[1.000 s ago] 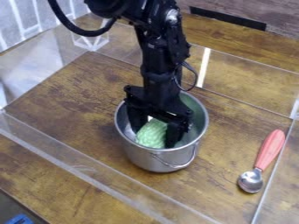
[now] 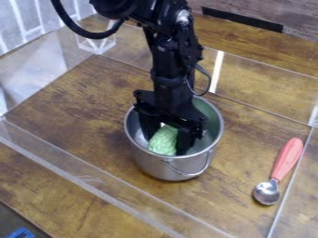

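Note:
My black gripper (image 2: 168, 122) reaches down from the top centre into a metal pot (image 2: 174, 165) with a wire handle, standing near the middle of the wooden table. A light green object (image 2: 163, 141) lies inside the pot, among or just beneath the gripper's fingers. The arm and fingers hide part of it, so whether they are shut on it is unclear.
A spoon with a pink handle (image 2: 281, 170) lies to the right of the pot. The wooden table (image 2: 69, 116) is clear on the left. A blue object (image 2: 13, 226) shows at the bottom left corner.
The gripper has shifted slightly to the right, and the green object has moved a little to the right with it. The pot has shifted slightly to the right too.

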